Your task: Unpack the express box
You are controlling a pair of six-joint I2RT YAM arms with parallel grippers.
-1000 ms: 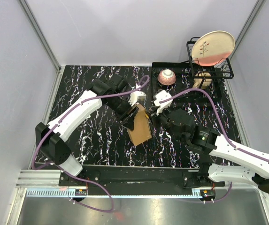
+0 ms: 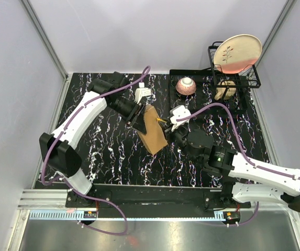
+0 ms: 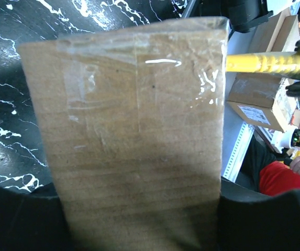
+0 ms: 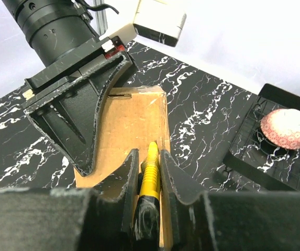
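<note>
A brown cardboard box (image 2: 154, 132) is held tilted above the black marbled counter, with my left gripper (image 2: 142, 121) shut on it. In the left wrist view, dark fingers (image 3: 267, 217) press both sides of the box (image 3: 134, 120), and clear shiny tape covers its upper part. My right gripper is shut on a yellow tool (image 4: 151, 175) with a dark rear end. The tool points at the long edge of the box; in the left wrist view the yellow tool (image 3: 259, 63) meets the box's right edge near its taped end. The box's contents are hidden.
A black dish rack (image 2: 237, 79) at the back right holds a large plate (image 2: 237, 54). A pinkish bowl (image 2: 186, 86) sits left of it on a black wire tray. Marbled counter (image 2: 108, 151) lies clear around the box. Purple cables trail along both arms.
The left gripper has shifted left with the box, whose tilt has changed slightly. The yellow tool has also moved left, its tip now further up along the box in the top view.
</note>
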